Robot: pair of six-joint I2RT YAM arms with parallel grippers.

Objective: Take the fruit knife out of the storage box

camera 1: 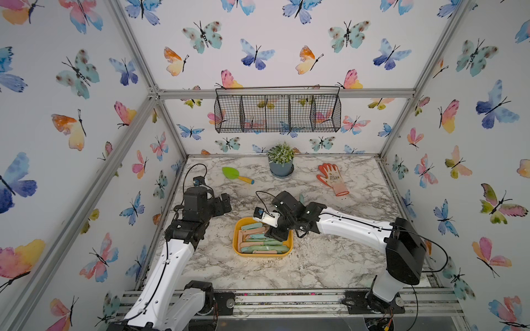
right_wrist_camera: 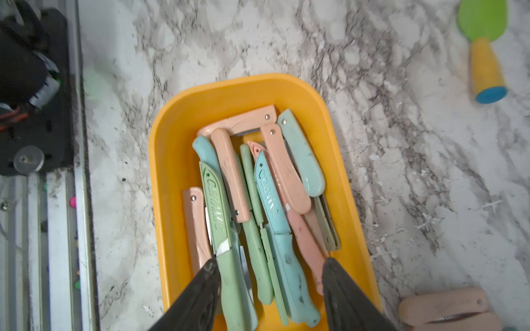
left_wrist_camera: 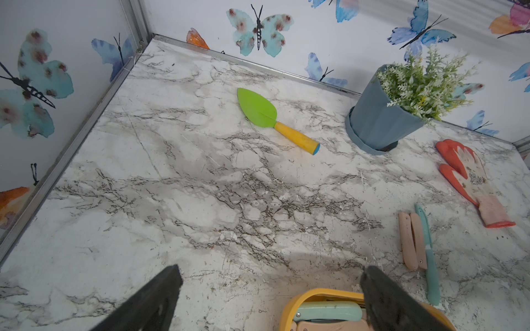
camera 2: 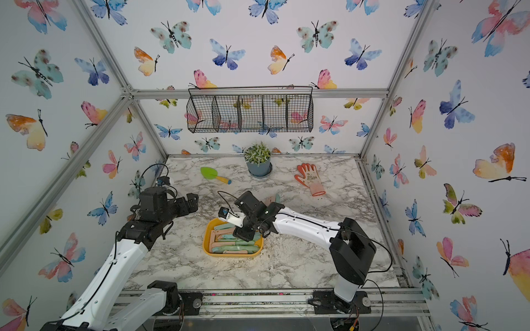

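A yellow storage box (camera 1: pixel 238 248) holds several folded and sheathed knives in pink, mint, blue and green; the right wrist view shows a blue one (right_wrist_camera: pixel 289 275) and a green one (right_wrist_camera: pixel 226 231) marked CERAMIC. My right gripper hangs open just above the box, nothing between its fingers. My left gripper is held at the left over bare table, its fingers apart and empty, with the box at the lower edge of its view.
Several more knives (left_wrist_camera: pixel 408 237) lie behind the box. A trowel (camera 1: pixel 234 173), a potted plant (camera 1: pixel 280 160) and a glove (camera 1: pixel 334 179) stand or lie at the back. The table to the front right of the box is clear.
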